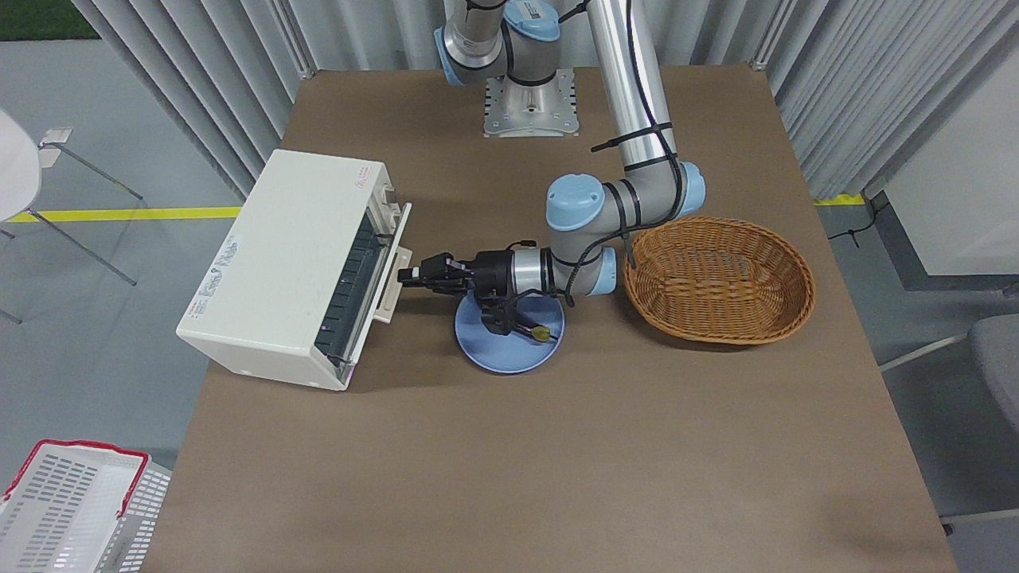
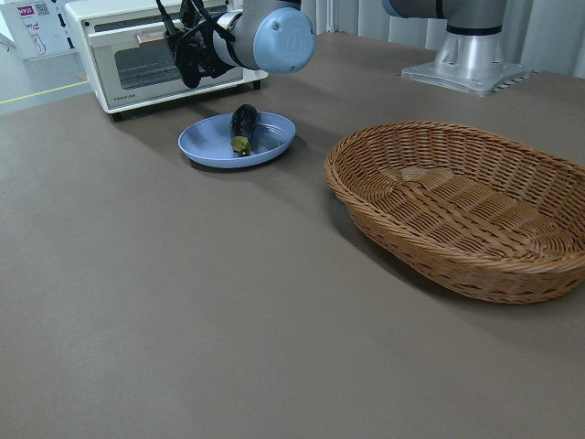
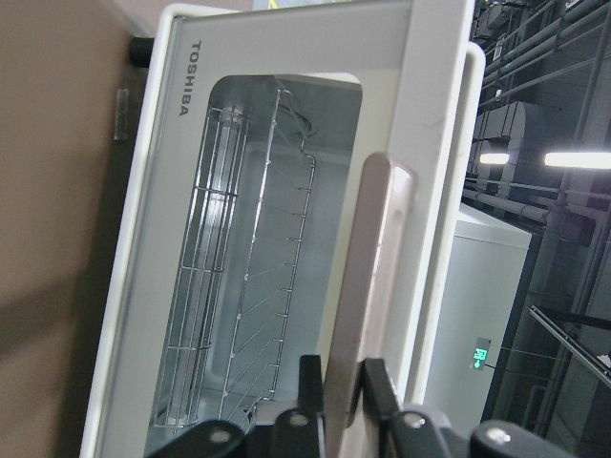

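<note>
A white Toshiba toaster oven stands on the table's left, its glass door tilted partly open. My gripper is at the door's pale handle, which sits between its two black fingers in the wrist view; the fingers look shut on it. Wire racks show through the glass in that view. Under my wrist in the front view lies a blue plate with a dark eggplant on it, partly hidden by the arm from above.
A wicker basket sits right of the plate. The near part of the brown table is bare. A white laundry basket is on the floor at lower left, off the table.
</note>
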